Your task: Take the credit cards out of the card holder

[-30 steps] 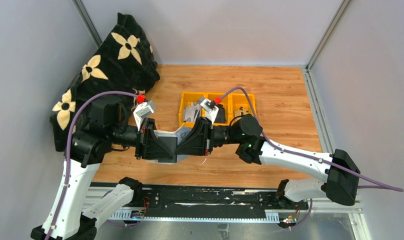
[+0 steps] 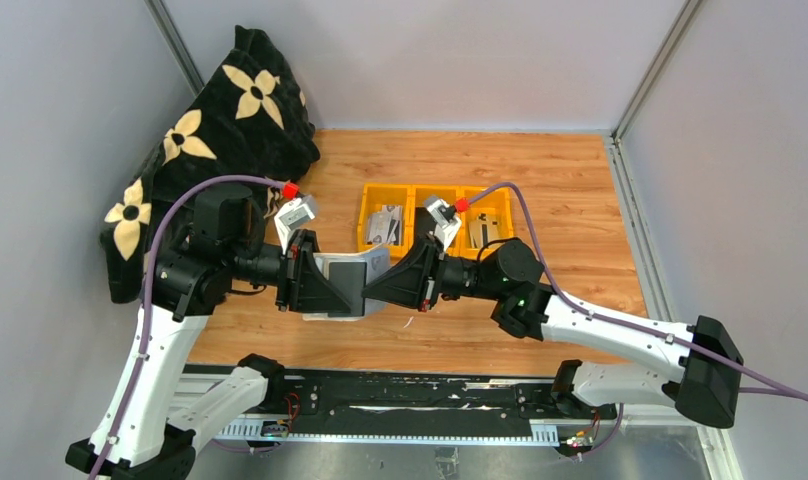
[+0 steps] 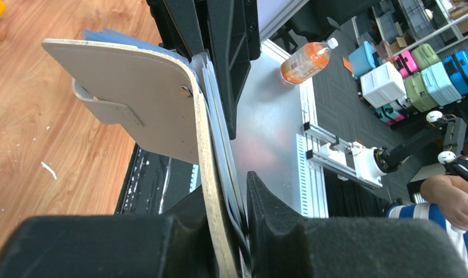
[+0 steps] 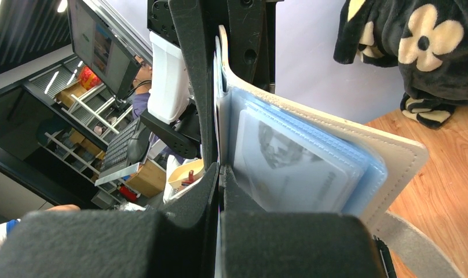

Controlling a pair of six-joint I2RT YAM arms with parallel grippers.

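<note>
The card holder [image 2: 345, 285] hangs above the table between both grippers. My left gripper [image 2: 335, 302] is shut on it; in the left wrist view its beige cover [image 3: 133, 98] and clear sleeves [image 3: 220, 139] rise from between the fingertips. My right gripper [image 2: 375, 295] is shut at the holder's right side. In the right wrist view a card [image 4: 284, 162] shows inside the blue translucent sleeves, just beyond my right fingers; whether anything thin is between these fingers cannot be told.
A yellow divided tray [image 2: 413, 196] with cards and dark items stands behind the grippers. A dark flowered cushion [image 2: 230, 140] fills the back left. The wooden table [image 2: 570, 170] is clear at the back right and front.
My right gripper and arm have moved slightly right, exposing more of the card holder between the grippers. The left gripper is nearly still.
</note>
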